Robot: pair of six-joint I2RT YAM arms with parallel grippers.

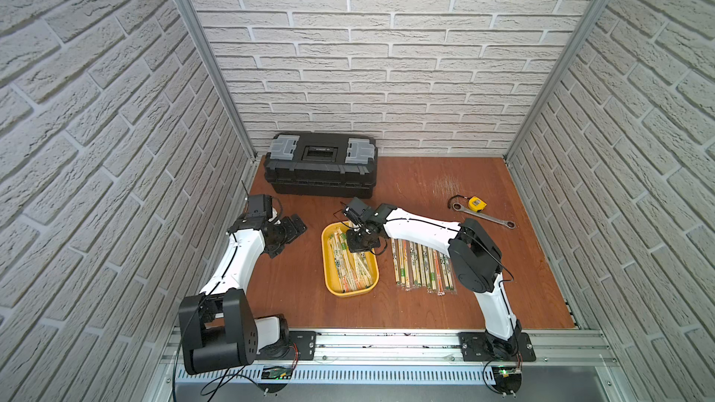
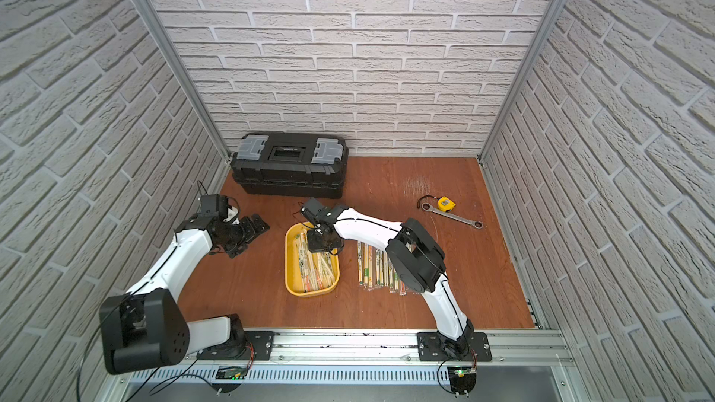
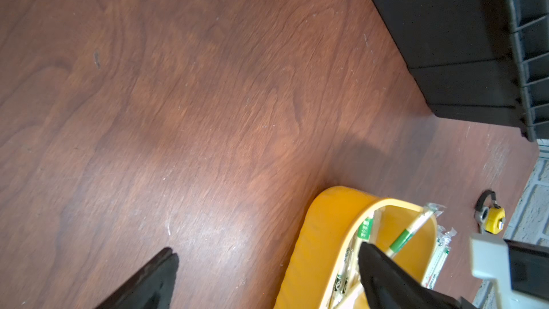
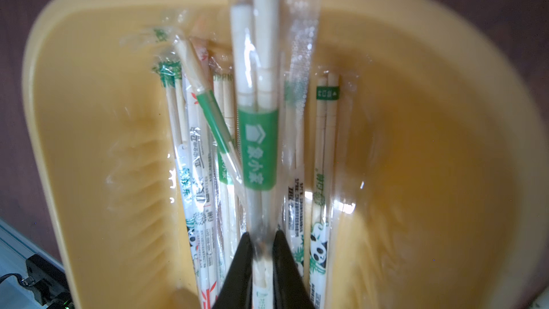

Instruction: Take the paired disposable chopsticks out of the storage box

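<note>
The yellow storage box holds several wrapped pairs of disposable chopsticks. Over its far end is my right gripper, its open fingers standing close on either side of a wrapped pair with a green band. That pair lies above the others, and its wrapper end reaches past the box rim in the left wrist view. Deeper in the box, a panda-printed pair and others lie side by side. My left gripper is open and empty, left of the box above bare table.
Right of the box, a row of wrapped chopsticks lies on the table, partly under my right arm. A black toolbox stands behind. A tape measure and a wrench lie at the far right. Bare table surrounds my left gripper.
</note>
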